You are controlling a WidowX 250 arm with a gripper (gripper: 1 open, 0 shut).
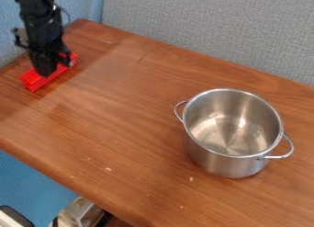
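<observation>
My black gripper (50, 58) reaches in from the upper left and is over a red oblong object (35, 79) at the table's left edge. The fingertips sit on or just in front of the object, covering part of it. The gripper looks narrow; whether anything is between its fingers is hidden at this size. A steel pot (233, 139) with two side handles stands upright and empty on the right side of the table.
The wooden table (135, 102) is clear between the red object and the pot. A grey textured wall (208, 28) runs along the back. Some metal hardware sits below the table's front-left edge.
</observation>
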